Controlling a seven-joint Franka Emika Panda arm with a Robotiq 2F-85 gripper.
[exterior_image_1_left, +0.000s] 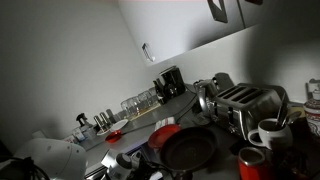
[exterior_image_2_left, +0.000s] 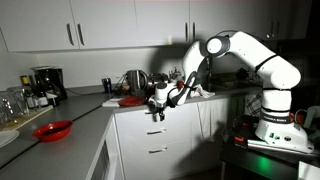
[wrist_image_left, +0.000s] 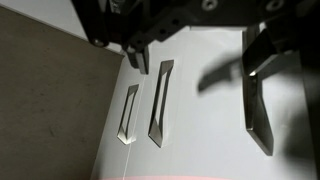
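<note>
My gripper is open in front of the white drawer fronts, with nothing seen held between its fingers. In the wrist view, one finger (wrist_image_left: 140, 57) shows at upper left and the other overlaps the upper part of the nearest metal handle (wrist_image_left: 257, 115); whether it touches cannot be told. Two more metal handles (wrist_image_left: 160, 105) (wrist_image_left: 128, 113) show on the left. From across the room, the gripper (exterior_image_2_left: 157, 113) appears low against the drawer fronts (exterior_image_2_left: 135, 130), just below the counter edge. In the first exterior view the arm (exterior_image_1_left: 60, 158) is at the lower left, its gripper mostly hidden.
A dark pan (exterior_image_1_left: 188, 148), toaster (exterior_image_1_left: 247, 107), white mug (exterior_image_1_left: 270, 133) and red can (exterior_image_1_left: 252, 163) crowd the counter. A red bowl (exterior_image_2_left: 52, 130) sits on the left counter. Floor space (exterior_image_2_left: 200, 165) before the drawers is clear.
</note>
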